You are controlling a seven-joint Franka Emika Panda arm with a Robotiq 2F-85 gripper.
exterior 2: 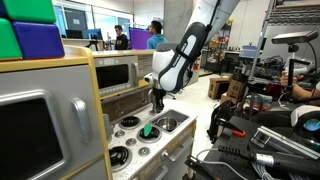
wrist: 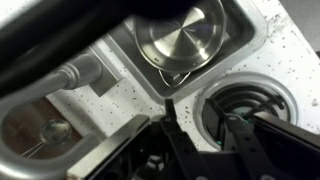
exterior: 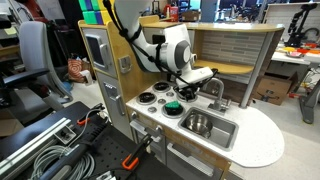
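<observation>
A small green object [exterior: 172, 104] rests on the front-right burner of the toy stove; in exterior view 2 the green object [exterior 2: 148, 130] shows as a narrow, upright shape. Just above and to its right hangs my gripper [exterior: 184, 94], clear of it. The wrist view has my gripper at the bottom, its dark fingers apart and nothing seen held between them. Only a sliver of green shows there, behind the fingers by the burner coil [wrist: 248, 103]. A metal pot [exterior: 199, 123] sits in the sink basin [exterior: 221, 130].
A grey faucet [exterior: 219, 92] rises behind the sink. The white counter [exterior: 258, 143] to the right is bare. Above the stove stands a wooden shelf [exterior: 222, 67], with an oven or microwave unit [exterior: 99, 47] at the left.
</observation>
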